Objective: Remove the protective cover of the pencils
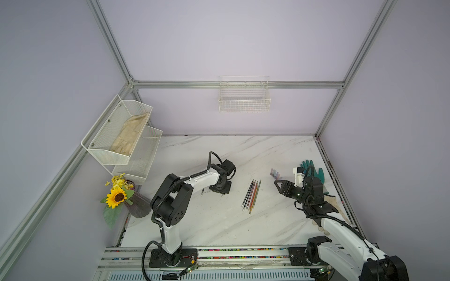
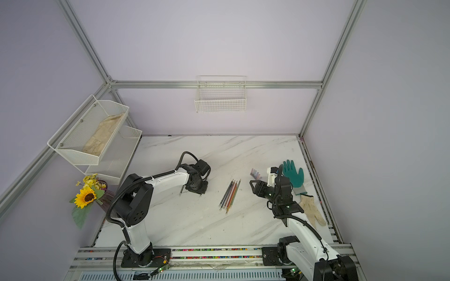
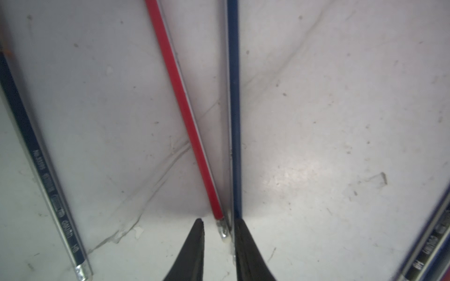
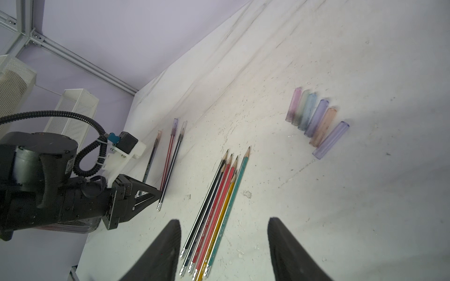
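Note:
In the right wrist view, a red pencil (image 4: 168, 157) and two dark ones, a dark pencil (image 4: 174, 164) and another dark pencil (image 4: 150, 161), lie at the left with clear covers on their tips. My left gripper is low over them, its fingers part open around the lower ends of the red pencil (image 3: 187, 112) and a blue pencil (image 3: 234, 112). A bare-tipped bundle of pencils (image 4: 215, 210) lies mid-table. Several removed clear covers (image 4: 320, 117) lie to its right. My right gripper is wide open and empty, above the table.
A green glove (image 2: 293, 174) and a beige glove (image 2: 311, 210) lie at the right edge. A vase of sunflowers (image 1: 117, 199) stands at the left, near wire shelves (image 1: 121, 135). The back and front table areas are clear.

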